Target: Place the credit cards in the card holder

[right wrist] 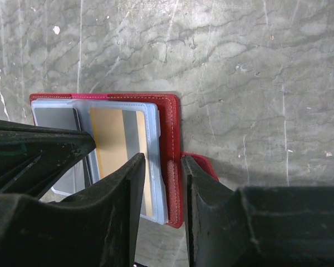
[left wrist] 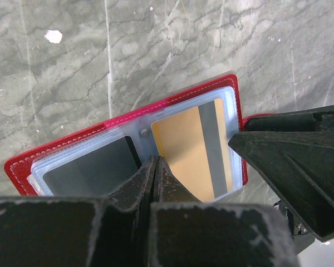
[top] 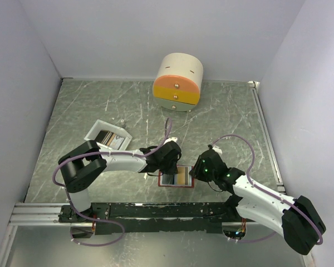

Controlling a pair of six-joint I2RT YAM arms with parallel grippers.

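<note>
The open card holder point(right wrist: 174, 139), red with clear pale sleeves, lies flat near the table's front. A dark grey card point(left wrist: 94, 169) fills its left sleeve. The tan card point(left wrist: 185, 142) with a grey stripe lies in the right sleeve, face up. My left gripper is shut, its tips down at the tan card's left edge; whether anything sits between them is hidden. The holder's red right edge is pinched in my right gripper, which is shut on it.
At the left stands a white tray point(top: 128, 137) with several cards point(top: 109, 139) inside. A rounded cabinet point(top: 178, 78) with coloured drawers is at the back. Grey tabletop point(top: 234, 111) lies clear behind the right arm. Both grippers are close together over the holder.
</note>
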